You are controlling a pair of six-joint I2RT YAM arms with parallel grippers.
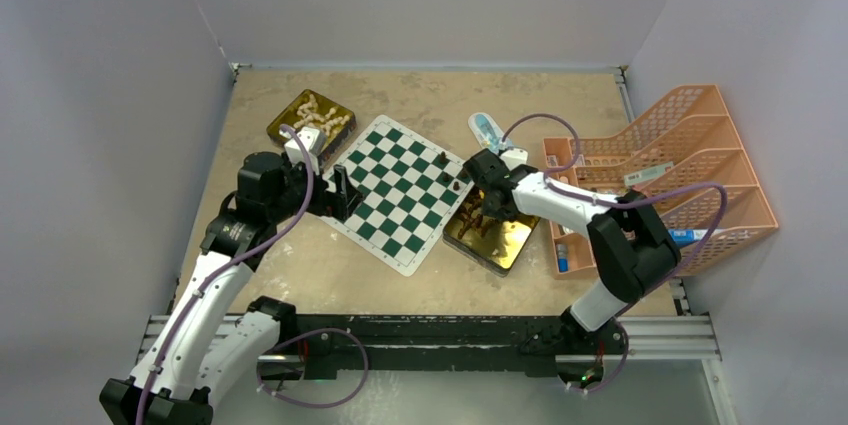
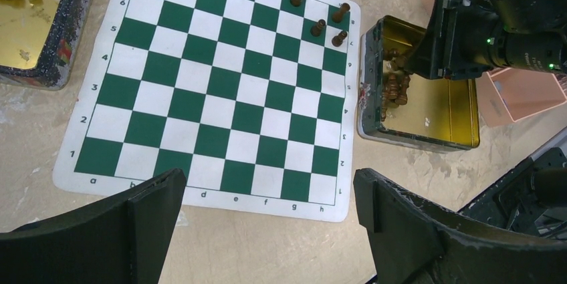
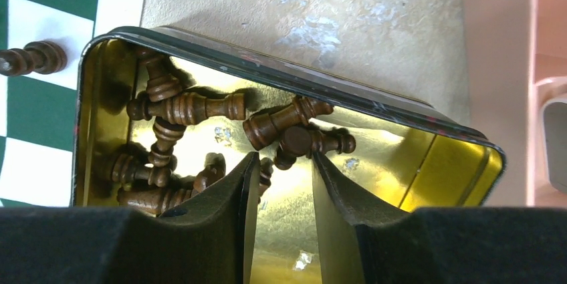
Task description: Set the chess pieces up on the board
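Observation:
A green-and-white chessboard (image 1: 398, 191) lies flat mid-table, with several dark pieces, among them a dark pawn (image 2: 318, 27), standing at its far right corner. Dark pieces lie jumbled in the gold tin (image 3: 441, 157) right of the board. Over that tin my right gripper is open, its narrow gap just below a dark piece (image 3: 295, 139) whose round end faces the camera; nothing is held. My left gripper hovers above the board's near-left side, wide open and empty. Light pieces (image 1: 322, 115) lie in a second tin (image 1: 281, 126) at the back left.
An orange slotted organizer (image 1: 690, 145) stands on the right, close to the right arm. A blue-and-white item (image 1: 484, 129) lies behind the board. Bare table (image 1: 330, 275) stretches along the front.

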